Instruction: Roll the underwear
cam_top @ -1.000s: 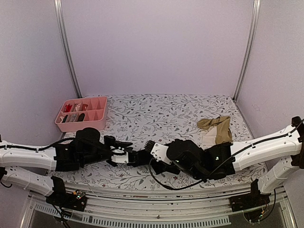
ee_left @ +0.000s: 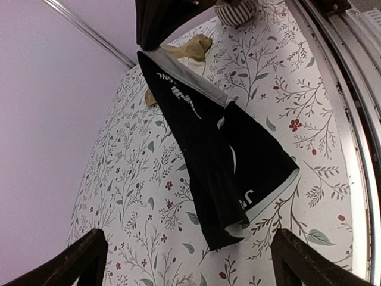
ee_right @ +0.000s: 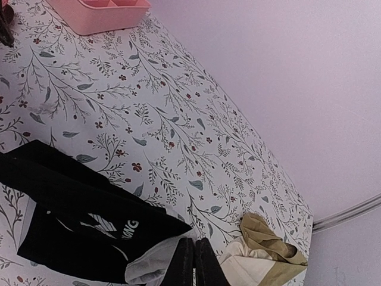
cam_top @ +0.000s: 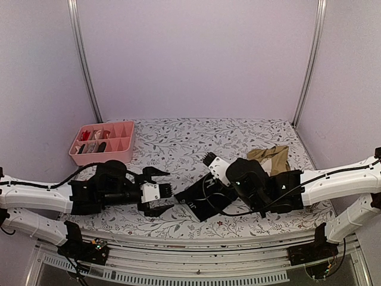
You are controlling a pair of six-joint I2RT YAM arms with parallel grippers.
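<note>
The black underwear (cam_top: 201, 202) with white lettering and a light waistband lies bunched on the floral table, front centre. In the left wrist view its far end (ee_left: 196, 131) rises toward my right gripper, which is shut on that waistband edge; in the right wrist view the fingertips (ee_right: 191, 253) pinch the light band (ee_right: 152, 259). My left gripper (cam_top: 159, 190) stands open to the left of the underwear, apart from it, its fingers at both lower edges of the left wrist view with nothing between them.
A pink divided box (cam_top: 122, 155) with small items sits at the back left. Tan and cream cloth (cam_top: 268, 154) lies at the right. The back middle of the table is clear; the front rail borders it.
My right gripper has moved back and to the right, drawing the underwear's end with it. My left gripper has opened and come away from the underwear.
</note>
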